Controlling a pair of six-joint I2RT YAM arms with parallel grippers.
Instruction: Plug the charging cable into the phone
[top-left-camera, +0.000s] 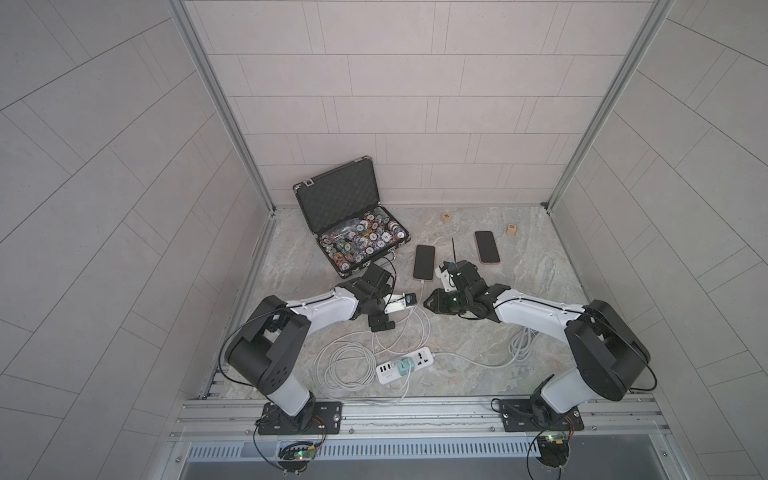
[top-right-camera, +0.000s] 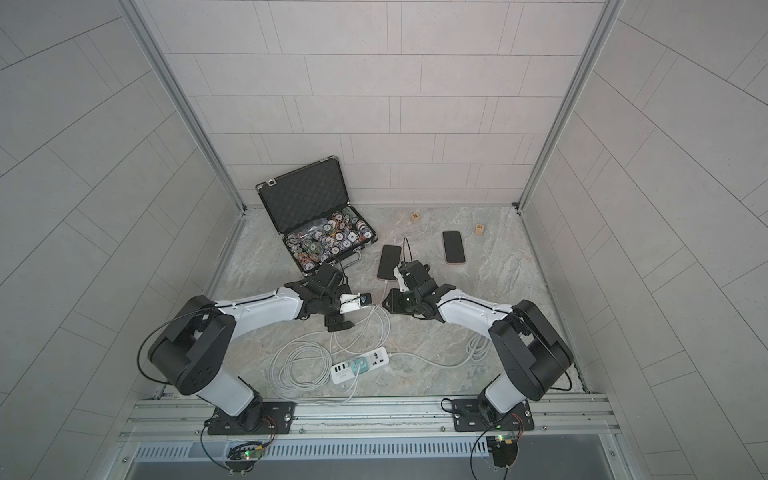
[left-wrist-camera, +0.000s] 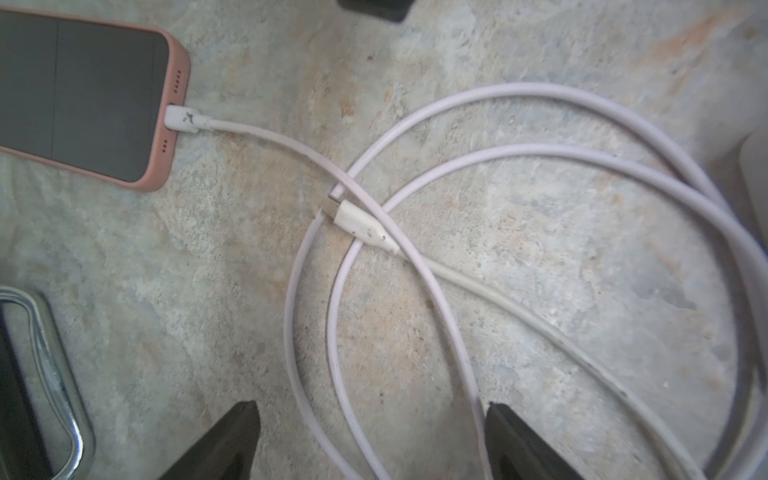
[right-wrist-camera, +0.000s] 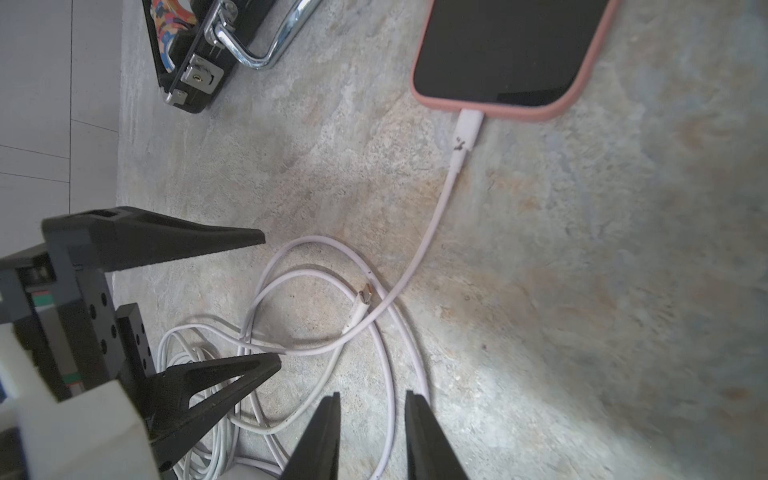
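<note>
The phone in a pink case lies screen up on the table. A white charging plug stands at the port in its near edge; no bare metal shows between plug and case. From it the cable curves back over other loops. My left gripper is open around the height of these loops, its fingers wide apart, holding nothing. My right gripper is open more narrowly, with part of a white cable loop showing between its fingertips, nearer to me than the plug. A second plug with a bare metal tip lies loose beneath the cable.
A white power strip lies at the front among coiled white cables. An open case of chips stands back left, its metal handle near the phone. Another phone and two small wooden blocks lie at the back right.
</note>
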